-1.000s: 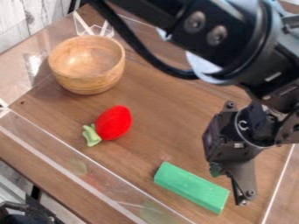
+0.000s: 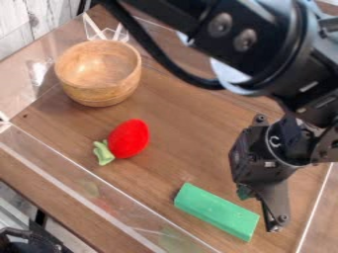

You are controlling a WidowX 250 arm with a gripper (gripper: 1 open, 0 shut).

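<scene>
A green rectangular block (image 2: pixel 214 210) lies on the wooden table at the lower middle. My gripper (image 2: pixel 259 203) hangs low at the right, beside and just above the block's right end, its fingers angled downward; whether anything is between them is hard to see, as the dark housing hides much of that space. A red strawberry-like object (image 2: pixel 128 137) with green leaves lies left of centre. A wooden bowl (image 2: pixel 98 84) sits at the upper left.
The wooden table (image 2: pixel 172 138) has clear room in the middle. Transparent edging runs along its left and front sides. The robot arm fills the upper right.
</scene>
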